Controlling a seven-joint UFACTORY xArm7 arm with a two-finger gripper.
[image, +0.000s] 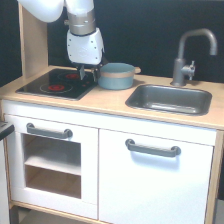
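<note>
The white robot arm with its gripper (88, 71) hangs over the back of the black two-ring hob (57, 87), just left of a teal pot (117, 79). The pot stands on the wooden counter beside the hob. The gripper's dark fingers are small and partly against the dark hob, so whether they are open or shut, or touching the pot's handle, I cannot tell.
A sink (170, 99) with a grey tap (181, 62) fills the right of the counter (118, 110). Below are a cabinet door (154, 186) and a closed oven door with a window at lower left. The front counter strip is clear.
</note>
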